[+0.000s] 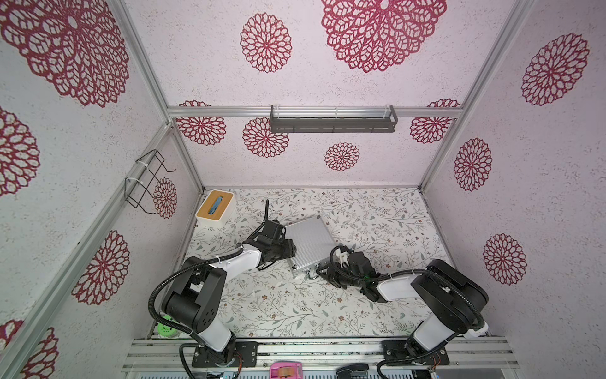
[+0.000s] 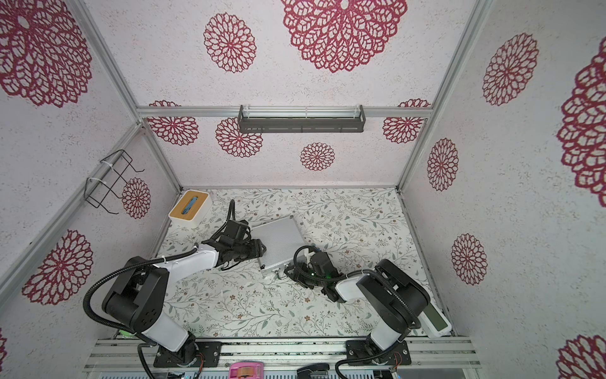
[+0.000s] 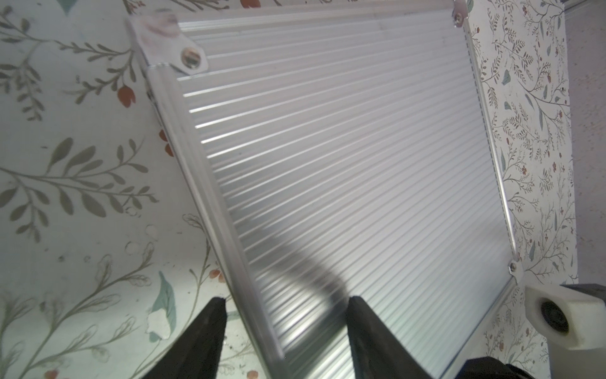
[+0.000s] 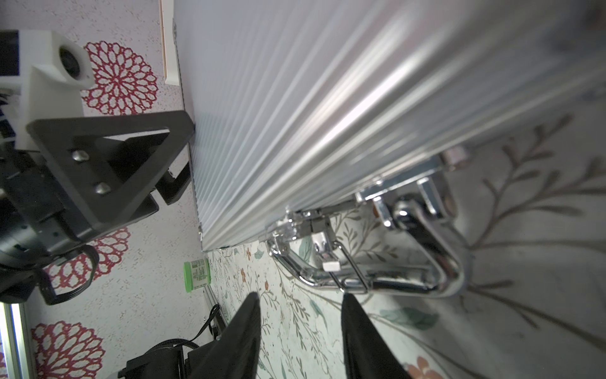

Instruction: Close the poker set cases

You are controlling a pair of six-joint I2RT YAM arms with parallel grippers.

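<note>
The silver ribbed poker case (image 1: 308, 240) (image 2: 277, 240) lies on the floral table with its lid down, tilted diagonally. My left gripper is shut on the case's left edge, its dark fingers either side of that rim in the left wrist view. My right gripper is at the front of the case, fingers apart with nothing visible between them, just below the handle (image 4: 404, 284) and the metal latch (image 4: 325, 246). Whether that latch is fastened I cannot tell.
A white box with a tan lid (image 1: 214, 211) stands at the back left. The back right of the table is clear, but a white thing with a green panel lies at the front right corner. A shelf (image 1: 331, 123) hangs on the back wall and a wire rack (image 2: 110, 180) on the left wall.
</note>
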